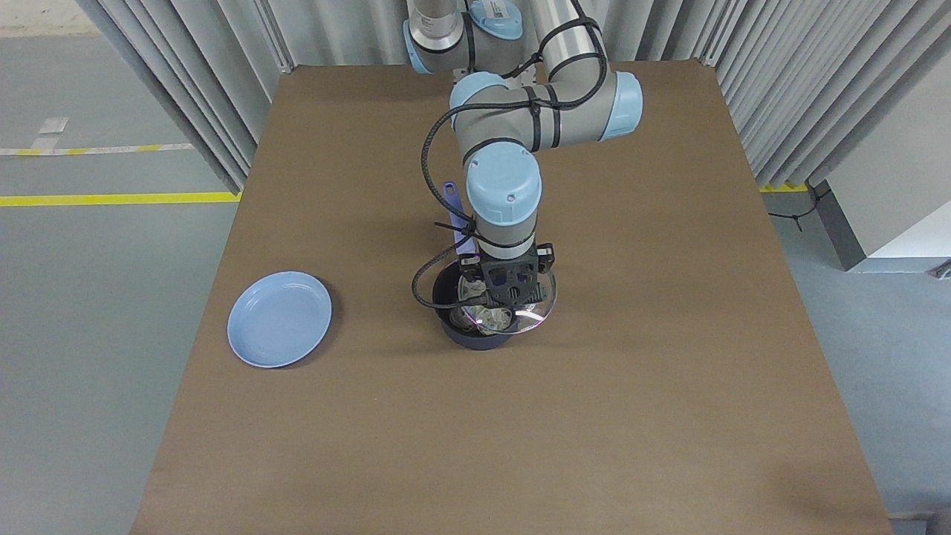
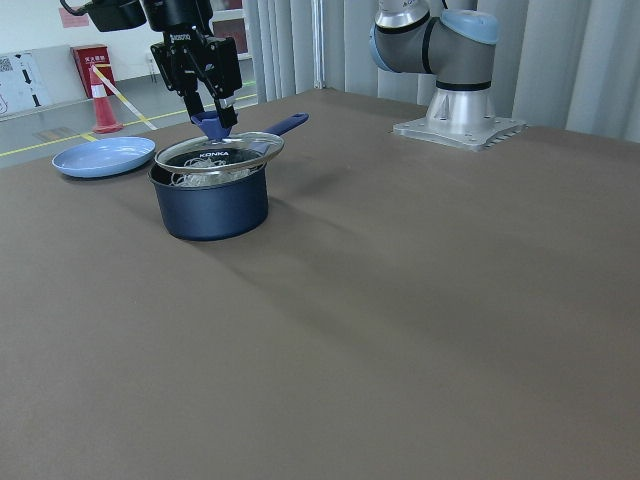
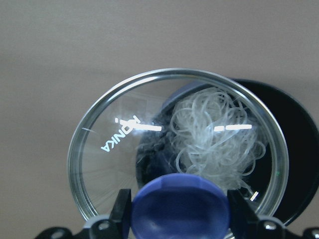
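My gripper [image 2: 214, 112] is shut on the blue knob [image 3: 180, 205] of the glass lid [image 3: 99, 164], which it holds over the dark blue pot [image 2: 208, 212]. The lid sits slightly off centre in the wrist view, with part of the pot's dark inside [image 3: 294, 149] uncovered beside it. In the left view it is a little above the rim. White noodles [image 3: 214, 134] show through the glass inside the pot. The pot's blue handle [image 1: 451, 200] points toward the back.
A light blue plate [image 1: 278, 318] lies left of the pot. My own arm's base [image 2: 460, 128] stands at the back of the brown table [image 1: 508, 428]. The front and right of the table are clear.
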